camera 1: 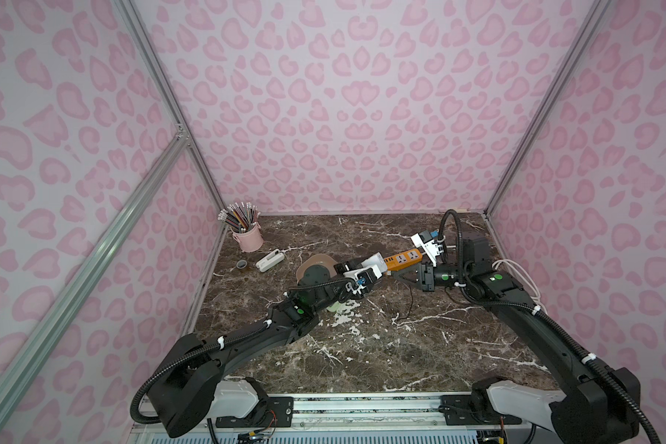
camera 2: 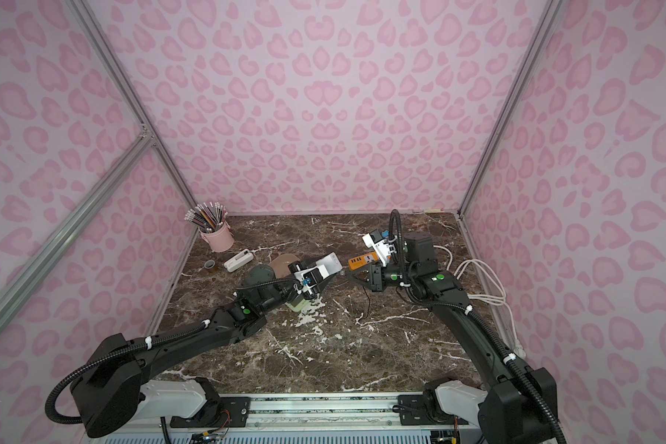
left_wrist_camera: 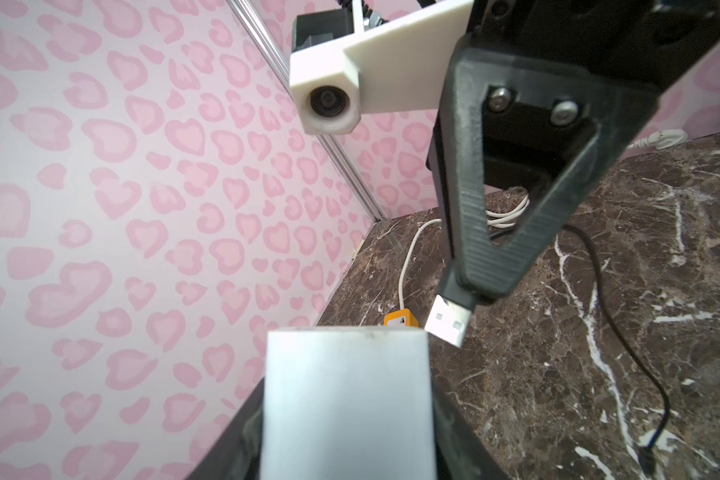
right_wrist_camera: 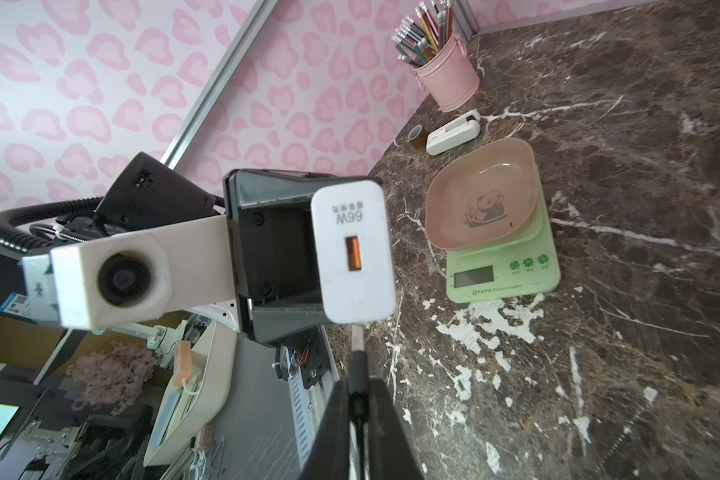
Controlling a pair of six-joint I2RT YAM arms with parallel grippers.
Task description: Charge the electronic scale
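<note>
My left gripper is shut on a white charger block [right_wrist_camera: 353, 288] marked 66W. The block's face with an orange USB port [right_wrist_camera: 353, 253] shows in the right wrist view. My right gripper is shut on a USB plug [left_wrist_camera: 448, 320], its metal end sticking out beyond the fingertips. In the right wrist view the plug's tip lies by the charger's lower edge, below the port; their distance in depth cannot be told. The green electronic scale [right_wrist_camera: 504, 272], with a brown panda tray [right_wrist_camera: 472, 180] on top, rests on the table behind the left gripper.
An orange power strip [camera 1: 402, 258] lies behind the two grippers, with a white cord [camera 2: 488, 296] at right. The pink pencil bucket [camera 1: 248, 238] and a white stapler-like item [camera 1: 270, 260] stand far left. Front table is mostly clear.
</note>
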